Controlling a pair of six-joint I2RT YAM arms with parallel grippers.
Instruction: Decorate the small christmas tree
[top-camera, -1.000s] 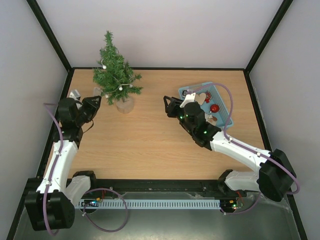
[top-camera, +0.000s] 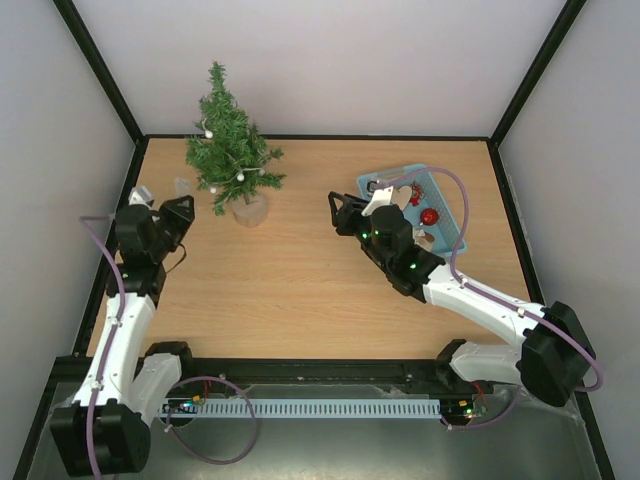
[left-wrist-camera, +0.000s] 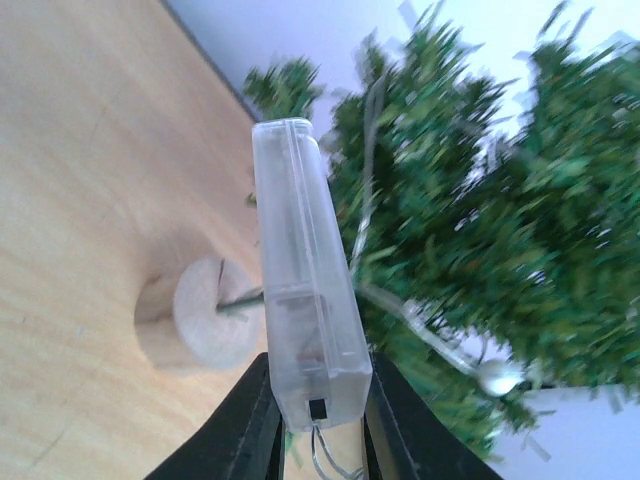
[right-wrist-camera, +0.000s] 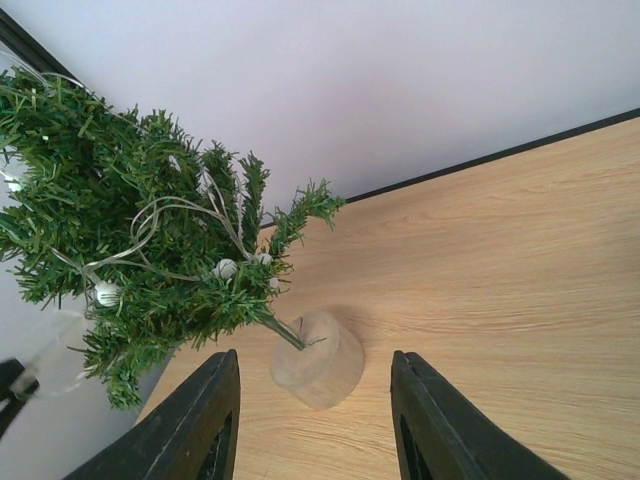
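Observation:
The small green Christmas tree stands in a round wooden base at the back left, with a string of white balls on pale cord around it. In the left wrist view my left gripper is shut on a clear plastic box that has a wire trailing from its lower end. The box points up in front of the tree's lower branches; whether it touches them I cannot tell. My right gripper is part open and empty, over the table's middle right, with the tree well beyond its fingers.
A light-blue basket at the right holds red ornaments and brown-white pieces, partly behind the right arm. The middle of the wooden table is clear. A wall rises behind the tree.
The left gripper has shifted slightly, and the clear box has tilted and moved a little left, away from the tree. The right arm and tree look unmoved.

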